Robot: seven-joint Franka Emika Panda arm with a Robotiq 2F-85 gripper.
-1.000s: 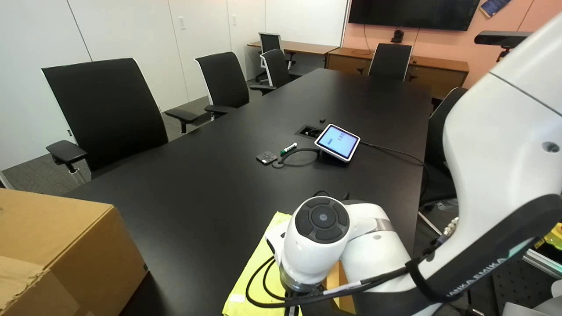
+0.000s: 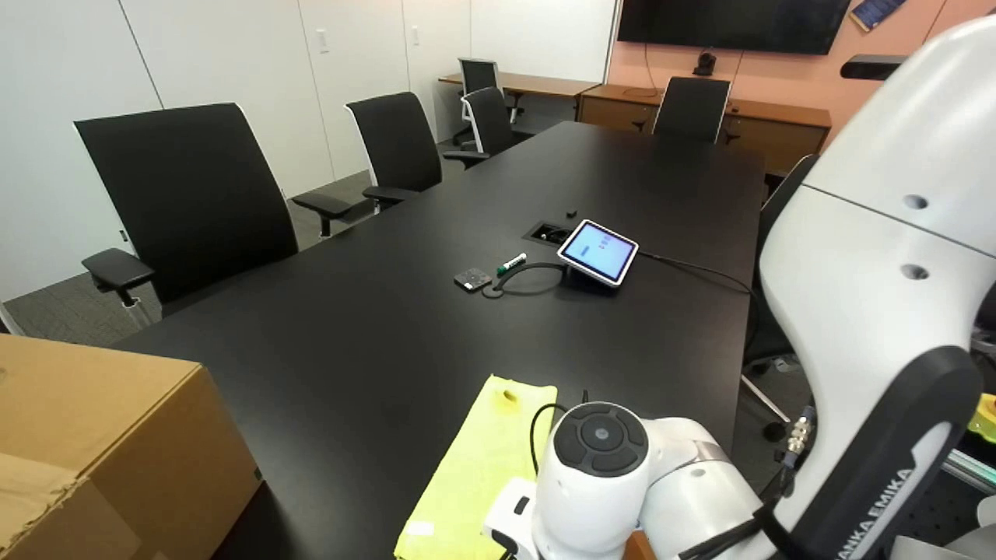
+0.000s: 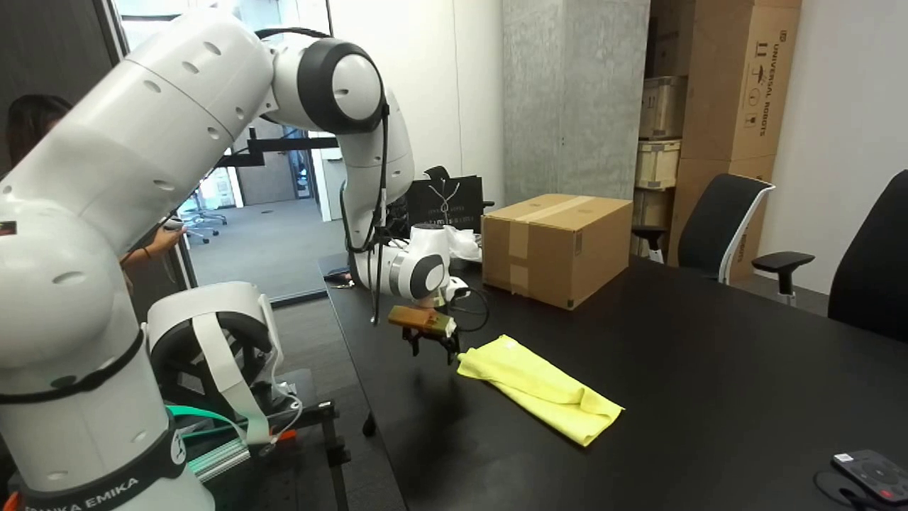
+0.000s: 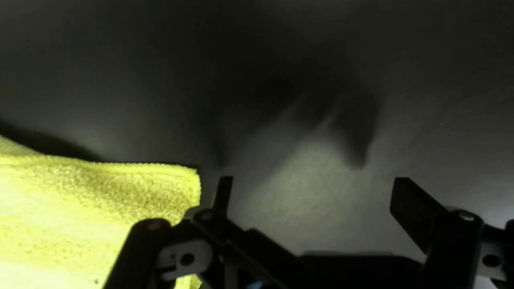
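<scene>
A folded yellow cloth [image 3: 545, 387] lies flat on the black table [image 3: 706, 375]. My gripper [image 3: 432, 348] hangs above the table just beyond the cloth's far-left end in exterior view 2, apart from it. In the wrist view the fingers of the gripper stand wide open with only bare tabletop between them. One corner of the cloth [image 4: 101, 207] reaches near the left finger [image 4: 222, 195]. From exterior view 1, the arm's wrist covers the fingers and part of the cloth [image 2: 485, 439].
A cardboard box [image 2: 121, 439] stands on the table across from the arm. Farther along are a tablet [image 2: 599, 252], a green marker [image 2: 511, 264] and a small dark device [image 2: 473, 279]. Much of the tabletop between box and tablet is clear.
Over the last second the arm's wrist has turned and shifted toward the lower right in exterior view 1, uncovering more of the cloth. The cloth's visible outline there looks the same.
</scene>
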